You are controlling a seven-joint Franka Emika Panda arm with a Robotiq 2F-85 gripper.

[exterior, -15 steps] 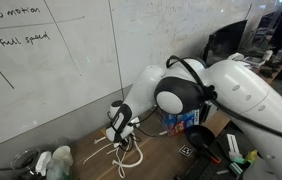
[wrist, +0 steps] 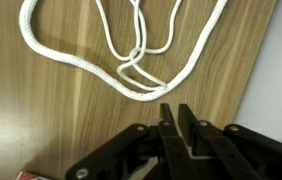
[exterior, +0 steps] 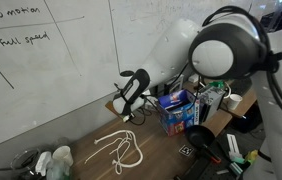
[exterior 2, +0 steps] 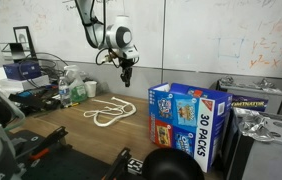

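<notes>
A white rope (wrist: 141,96) lies in loose curves on the wooden table (exterior 2: 136,126), with thinner cord crossing and looping inside its bend. In the wrist view my gripper is just below the rope's lowest curve in the picture. Its black fingers stand close together, a narrow gap between them, and no object shows there. Exterior view 2 has the gripper (exterior 2: 126,78) raised above the table behind the rope (exterior 2: 109,115), clear of it. Too small in exterior view 1 to read, the fingertips hang near the whiteboard side of the table.
A blue snack box (exterior 2: 189,122) stands on the table's right side in exterior view 2, with a black pan (exterior 2: 169,165) in front. Bottles (exterior 2: 64,92) and a cup (exterior 2: 90,89) stand at the left. The whiteboard wall (exterior: 41,80) bounds the back.
In exterior view 1 the gripper has risen and shifted right, away from the rope, which now shows more openly.
</notes>
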